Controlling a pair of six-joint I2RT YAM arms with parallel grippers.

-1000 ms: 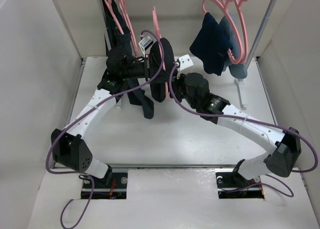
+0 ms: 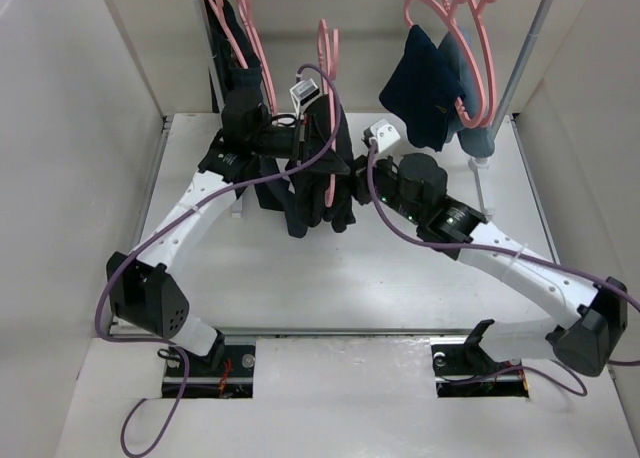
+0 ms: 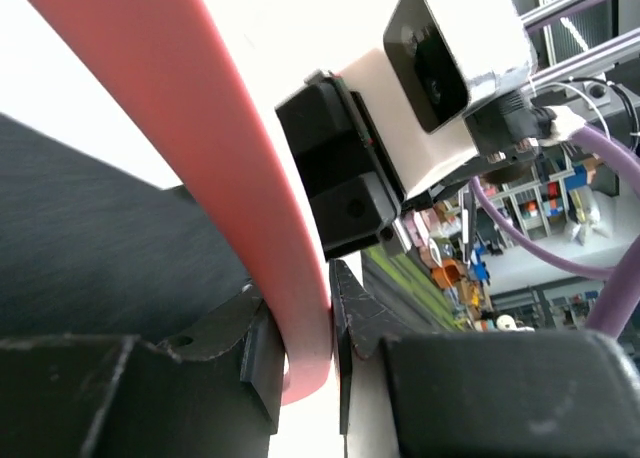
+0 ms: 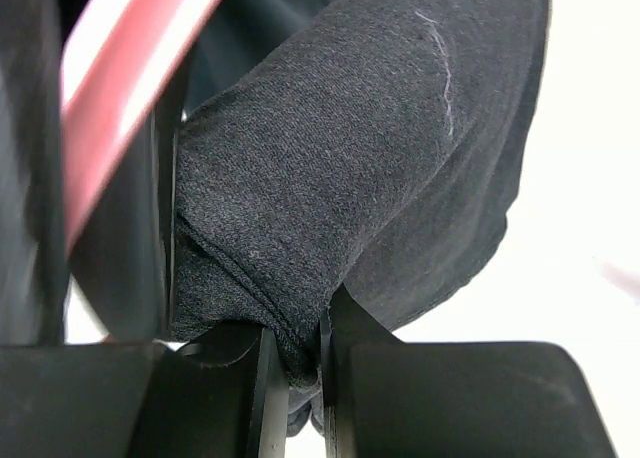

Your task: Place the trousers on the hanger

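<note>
A pink hanger [image 2: 331, 190] stands at the middle of the top view, partly hidden by the arms. In the left wrist view my left gripper is shut on that hanger's bar [image 3: 235, 138]. Dark grey trousers [image 2: 341, 138] hang around the hanger, with folds dangling below both grippers. My right gripper [image 2: 355, 183] is just right of the hanger. Seen from the right wrist, it [image 4: 300, 378] is shut on a bunched fold of the trousers [image 4: 330, 158], and the pink hanger [image 4: 130, 78] passes to the left. How the cloth lies behind the fingers is hidden.
At the right, pink hangers [image 2: 487, 63] carry navy [image 2: 425, 88] and grey-blue cloth. Other pink hangers [image 2: 257, 48] with dark garments [image 2: 297, 203] crowd the left arm. The white floor [image 2: 320, 288] in front is clear.
Compared with a second ago, the hanger and left gripper sit slightly further right. My right gripper has shifted toward the front with the cloth, close beside the hanger.
</note>
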